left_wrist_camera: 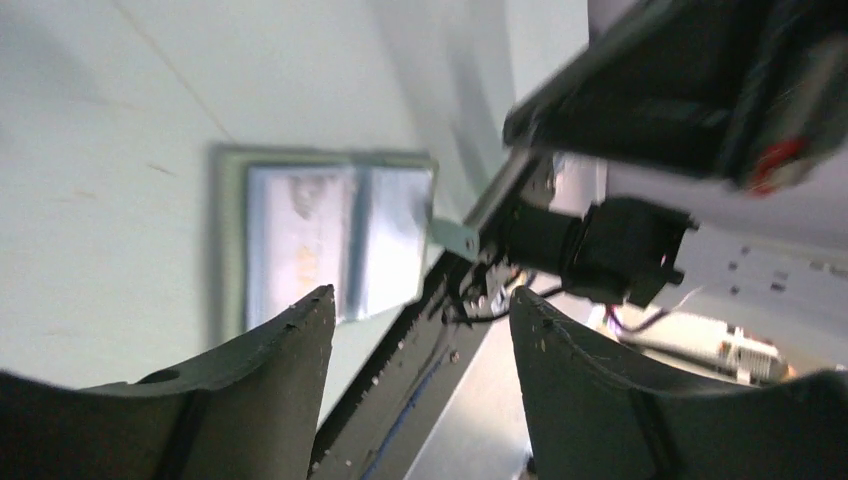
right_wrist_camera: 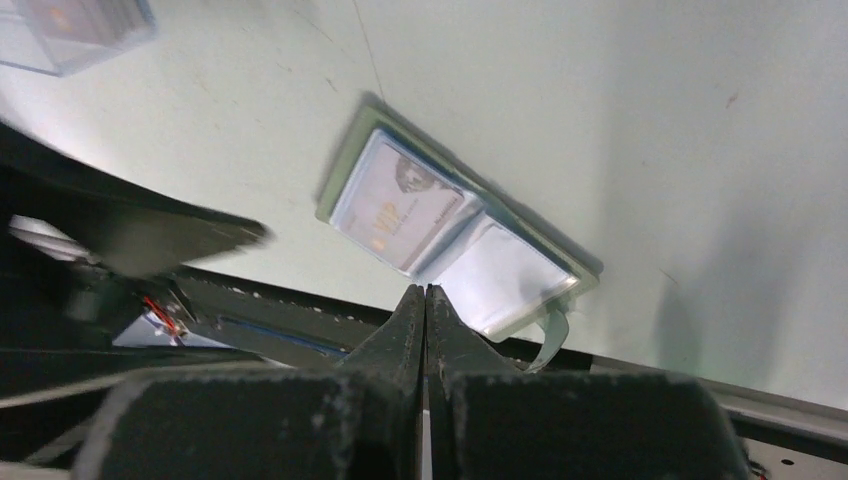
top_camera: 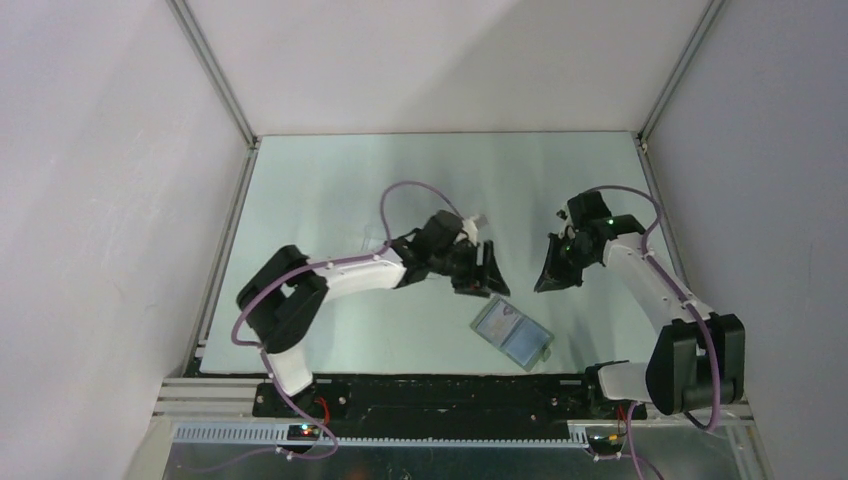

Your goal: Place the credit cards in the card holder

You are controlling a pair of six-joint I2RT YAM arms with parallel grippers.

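Observation:
The card holder (top_camera: 513, 333) lies flat and opened out near the table's front edge, pale green with two clear pockets. In its left pocket sits a printed card (right_wrist_camera: 400, 205); the right pocket (right_wrist_camera: 495, 275) looks plain, with no print showing. My left gripper stands open above and to the left of the holder, nothing between its fingers. Over the table to the holder's right, my right gripper is shut with nothing visible between its tips. A clear box (right_wrist_camera: 80, 30) with cards inside shows at the corner of the right wrist view.
From above, the left arm (top_camera: 350, 285) covers most of the clear box. A green strap tab (right_wrist_camera: 550, 340) sticks out from the holder's front corner. The back of the table (top_camera: 330, 180) is bare.

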